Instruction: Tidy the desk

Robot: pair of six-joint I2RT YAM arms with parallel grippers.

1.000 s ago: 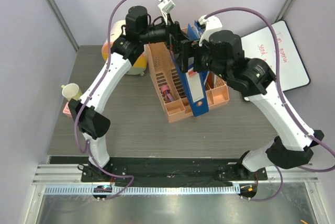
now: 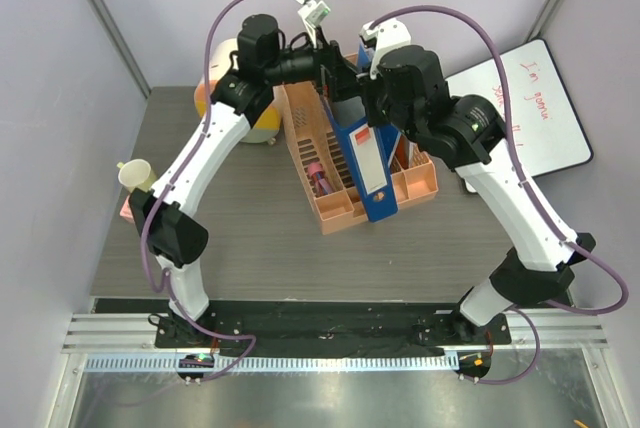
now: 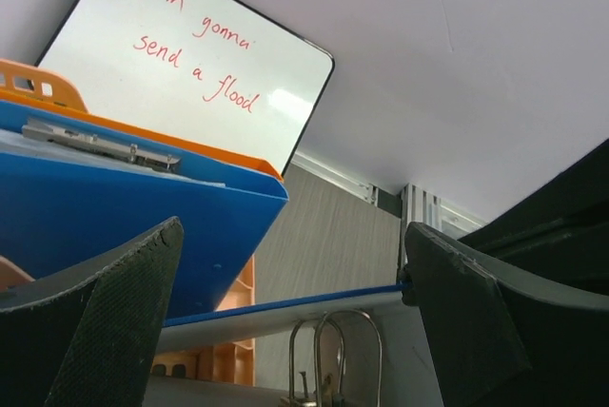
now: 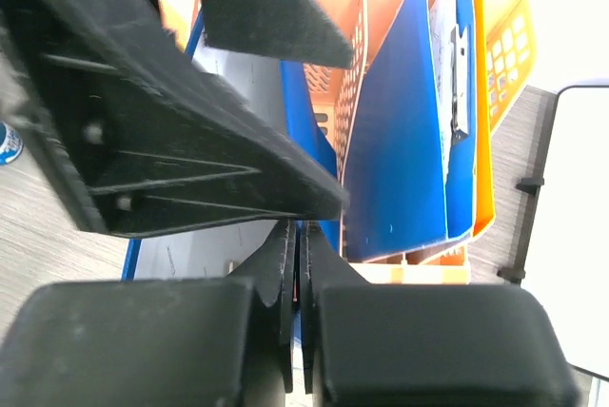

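Note:
A blue ring binder with a white label (image 2: pixel 370 166) stands tilted in the orange desk organizer (image 2: pixel 335 220). My left gripper (image 2: pixel 345 83) is at the binder's top; in the left wrist view its open fingers stand apart, with the binder's blue edge and metal rings (image 3: pixel 341 350) showing between and below them. Close beside it, my right gripper is shut at the binder's blue cover (image 4: pixel 310 126), with a thin sliver between its fingers. In the right wrist view, the left gripper's black fingers (image 4: pixel 181 131) cross over the binder.
Another blue folder with a metal clip (image 4: pixel 409 131) stands in the organizer beside the binder. A whiteboard (image 2: pixel 530 113) lies at the right. A yellow-and-white object (image 2: pixel 262 128) and a pale cup (image 2: pixel 137 175) are on the left. The front desk surface (image 2: pixel 260 258) is clear.
My right arm has shifted left and slightly toward the back, and its fingers look narrower than a second ago. The left arm and the binder look almost unmoved.

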